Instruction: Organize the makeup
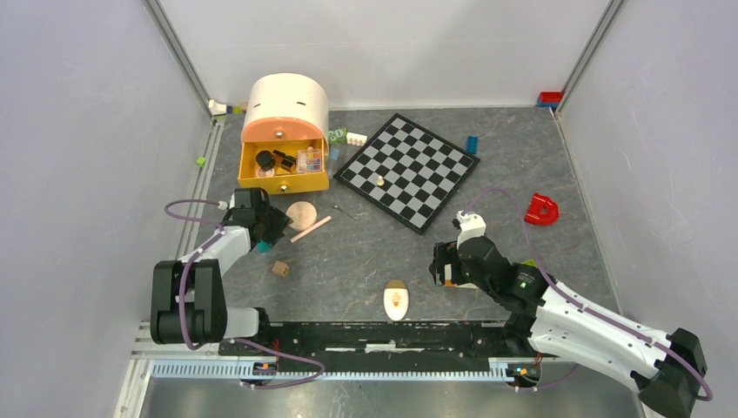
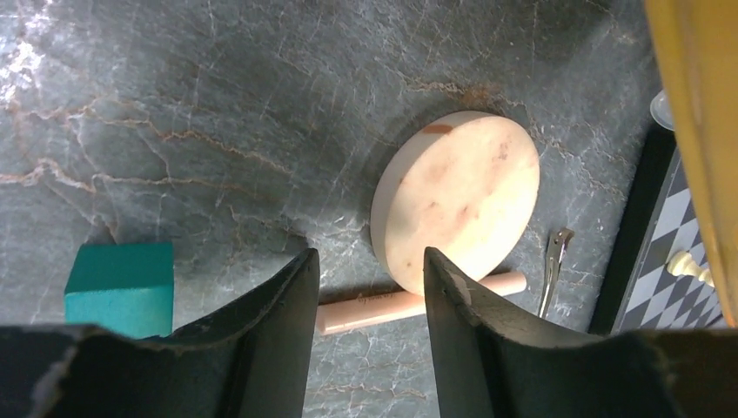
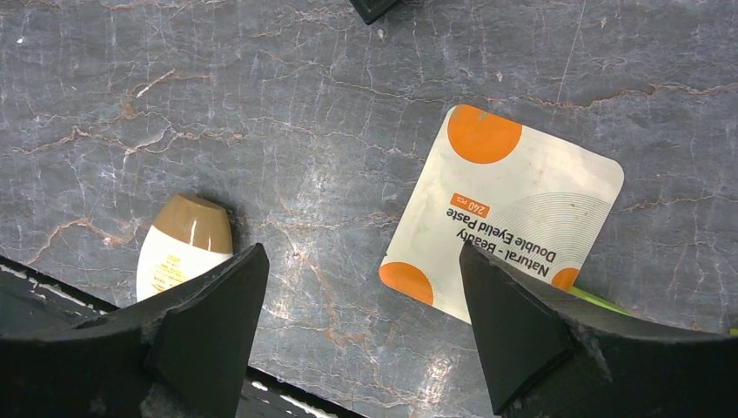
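Just in front of the yellow open drawer [image 1: 300,184] of the makeup box [image 1: 285,103], my left gripper stands part open, nothing between its fingers. Beyond its fingertips in the left wrist view are a pale round disc [image 2: 466,198] and a pink stick [image 2: 374,312] lying against it. The drawer holds a dark round item [image 1: 265,160], a dark piece and a palette [image 1: 309,161]. My right gripper is part open and empty above the table, between a brown-capped white bottle [image 3: 186,241] and a white eyelid-paste packet [image 3: 513,209].
A chessboard [image 1: 407,171] with a small piece on it fills the back middle. Near the left gripper lie a teal cube [image 2: 120,292], a wooden block [image 1: 280,269] and metal tweezers [image 2: 554,270]. A red object [image 1: 541,210] lies at right. The centre is clear.
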